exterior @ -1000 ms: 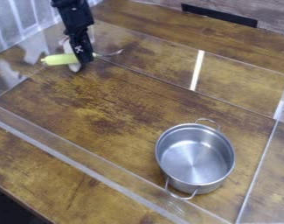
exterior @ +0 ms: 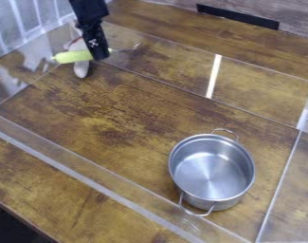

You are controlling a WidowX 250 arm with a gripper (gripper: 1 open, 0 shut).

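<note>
My black gripper [exterior: 97, 47] hangs at the top left, shut on a pale yellow-green elongated object [exterior: 67, 56] that sticks out to its left. A pinkish-white object [exterior: 81, 68] is under and behind it; its shape is partly hidden. A steel pot [exterior: 210, 173] with two handles stands on the wooden surface at the lower right.
Transparent walls [exterior: 214, 77] border the wooden work area on several sides. The middle of the wooden surface [exterior: 118, 123] is clear. A dark slot lies at the back right edge.
My gripper and the yellow-green object have moved slightly up, uncovering more of the pinkish-white object below. The pot has not moved.
</note>
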